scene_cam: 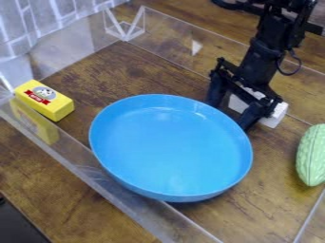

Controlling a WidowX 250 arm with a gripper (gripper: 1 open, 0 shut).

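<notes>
The black robot gripper [244,95] reaches down from the top right, open, over a white object [273,113] just behind the rim of a large blue bowl [169,142]. The white object is partly hidden by the gripper. Whether the fingers touch it is hard to tell.
A yellow box [44,98] with a label lies at the far left. A pale green cabbage-like item [313,156] is at the right edge. Clear plastic walls border the wooden floor [114,76], which is free at the upper left.
</notes>
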